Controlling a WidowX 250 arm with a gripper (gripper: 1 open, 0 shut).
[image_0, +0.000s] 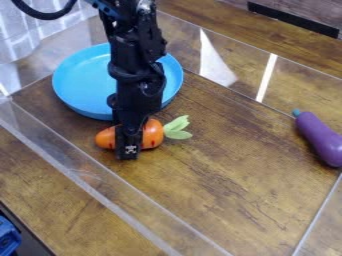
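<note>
My black gripper reaches down from the top of the camera view and is shut on an orange toy carrot with pale green leaves, low over or on the wooden table just in front of a blue bowl. The fingers partly hide the carrot, and the arm covers the middle of the bowl.
A purple eggplant lies at the right on the table. A blue object shows at the lower left edge. The table's front and centre right are clear.
</note>
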